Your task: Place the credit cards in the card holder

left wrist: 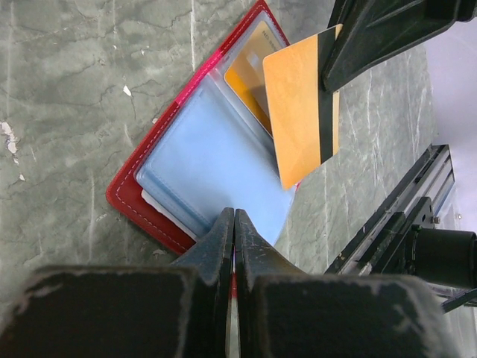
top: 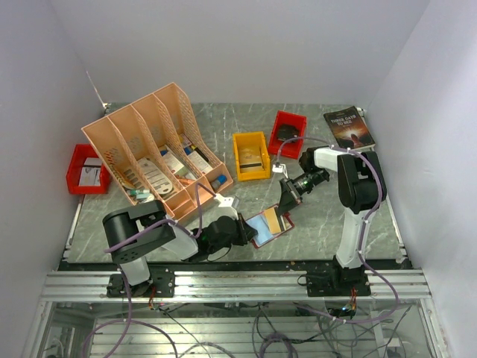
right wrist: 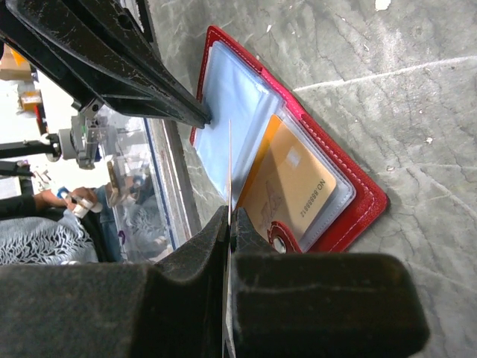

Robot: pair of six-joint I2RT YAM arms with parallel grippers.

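Note:
The red card holder (top: pixel 273 226) lies spread on the grey table, its pale blue sleeve (left wrist: pixel 216 149) uppermost on one half. An orange-gold card (right wrist: pixel 294 175) rests in a clear pocket on the other half. A second gold card (left wrist: pixel 298 97) with a black stripe is pinched in my right gripper (top: pixel 283 212); it stands tilted above the pocketed card. In the right wrist view this held card (right wrist: pixel 229 149) shows only as a thin edge. My left gripper is shut at the blue sleeve, its tips gripping the sleeve's film.
Behind the holder stand a yellow bin (top: pixel 251 173) and a red bin (top: pixel 297 149). A peach divided rack (top: pixel 119 142) fills the left, with another red bin (top: pixel 72 179) beyond it. A book (top: pixel 349 128) lies at the back right.

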